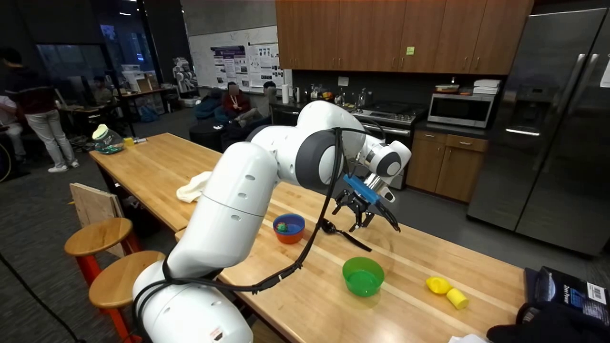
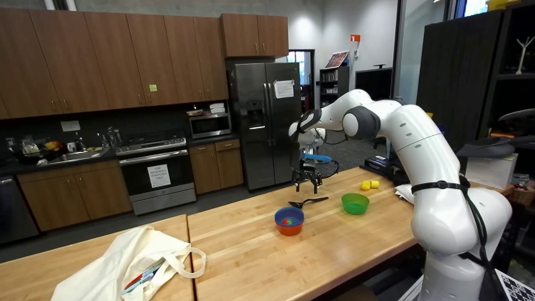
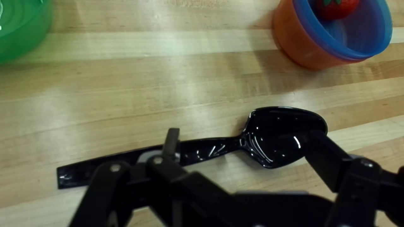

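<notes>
A black spoon [image 3: 282,136] lies flat on the wooden table, its bowl and handle both showing in the wrist view. Over it hangs my gripper [image 2: 306,190], open and empty, fingers spread wide. From the wrist, one fingertip [image 3: 173,136] appears across the handle and the other [image 3: 317,142] across the bowl's edge; the exterior views show the gripper above the table, apart from the spoon. A blue bowl nested in an orange one [image 1: 289,227] holds a red strawberry [image 3: 337,8] with green leaves. The green bowl [image 1: 363,277] looks empty in exterior view 1.
Two small yellow objects, a lemon-like one [image 1: 438,285] and a cylinder [image 1: 457,298], lie beyond the green bowl. A cream cloth bag [image 2: 120,263] rests on the adjoining table. Dark items and a box [image 1: 577,294] occupy the table's far end. Bare wood separates the bowls.
</notes>
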